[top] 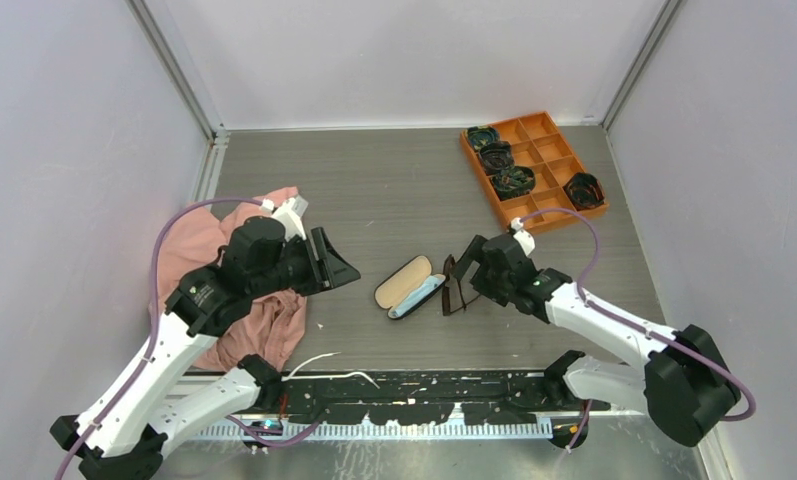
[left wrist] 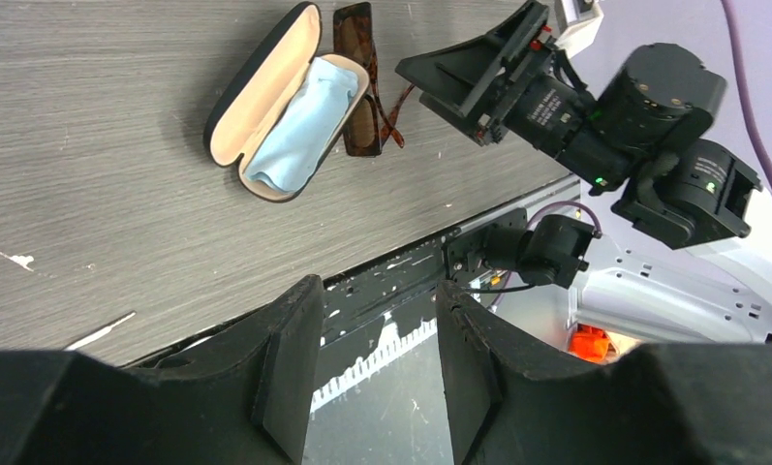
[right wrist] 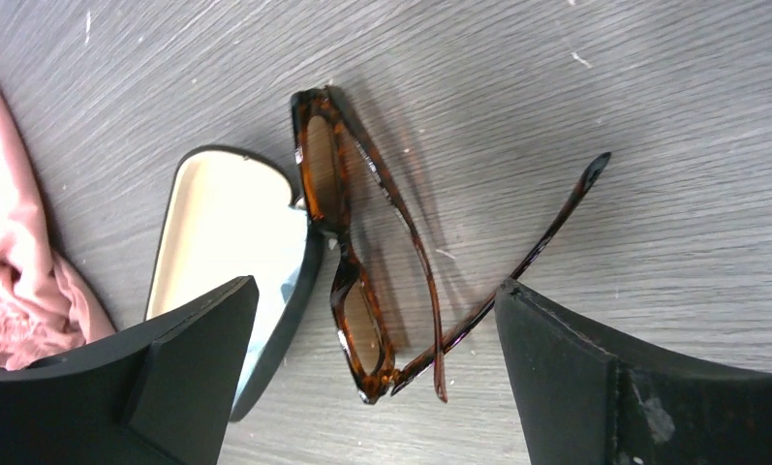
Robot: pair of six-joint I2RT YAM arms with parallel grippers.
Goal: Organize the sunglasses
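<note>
Brown tortoiseshell sunglasses (right wrist: 345, 232) lie on the grey table with one temple folded in along the frame and the other sticking out, the temples crossing. Their frame touches or nearly touches the open glasses case (right wrist: 229, 232). That case, black outside and cream inside, holds a light blue cloth (left wrist: 302, 126). My right gripper (top: 464, 262) is open above the sunglasses; in the right wrist view its fingers (right wrist: 556, 368) stand wide apart, with nothing between them gripped. Left of the case, my left gripper (top: 339, 265) hangs over the table, its fingers (left wrist: 290, 368) parted and empty.
An orange compartment tray (top: 541, 222) at the back right holds several dark coiled items, with some compartments empty. A pink cloth (top: 274, 330) lies bunched under the left arm. White strips (top: 324, 377) lie by the front rail. The table's back middle is clear.
</note>
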